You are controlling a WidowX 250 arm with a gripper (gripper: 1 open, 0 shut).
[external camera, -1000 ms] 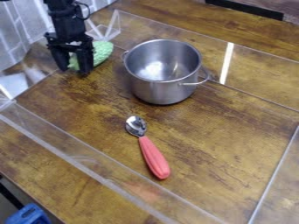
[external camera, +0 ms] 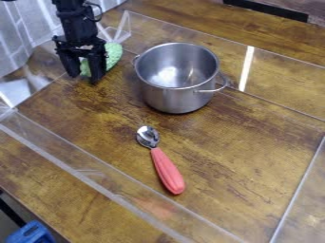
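Observation:
The black gripper is at the upper left, over a green object that lies on the wooden table beside a steel pot. Its fingers are at the green object; whether they are closed on it is unclear. A spoon with a red handle lies in the lower middle of the table.
Clear plastic edging runs along the left and lower sides of the table. A blue object is at the bottom left corner. The far right of the table is clear.
The gripper has shifted slightly to the right and the green object has turned a little over the last second. The pot and spoon have not moved.

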